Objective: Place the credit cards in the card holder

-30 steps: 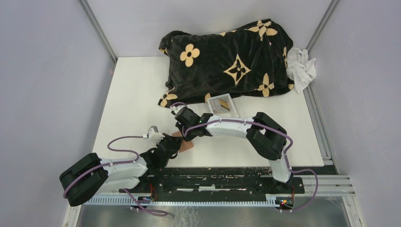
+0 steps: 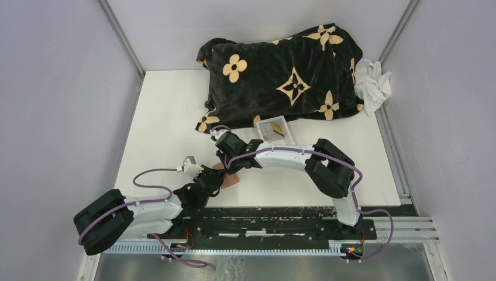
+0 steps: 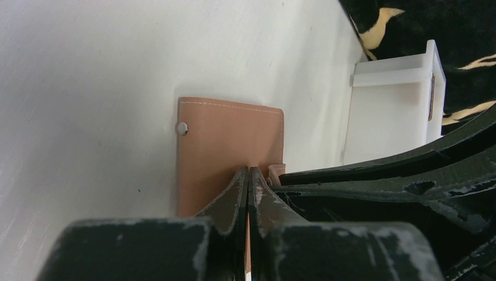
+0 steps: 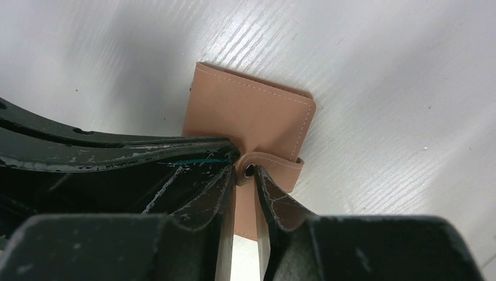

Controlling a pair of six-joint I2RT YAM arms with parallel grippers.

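Note:
A tan leather card holder (image 2: pixel 229 181) lies on the white table under both grippers. My left gripper is shut on it, its tips pressed against the leather below the snap stud. In the right wrist view my right gripper has its tips at the holder's strap tab (image 4: pixel 275 167), slightly apart around the tab's snap, with the other gripper's black body just left of it. A white box (image 2: pixel 275 130) with gold-edged contents, perhaps cards, stands behind the right arm.
A dark patterned blanket (image 2: pixel 281 76) covers the back of the table, with a white cloth (image 2: pixel 372 85) at back right. The table's left and right parts are clear.

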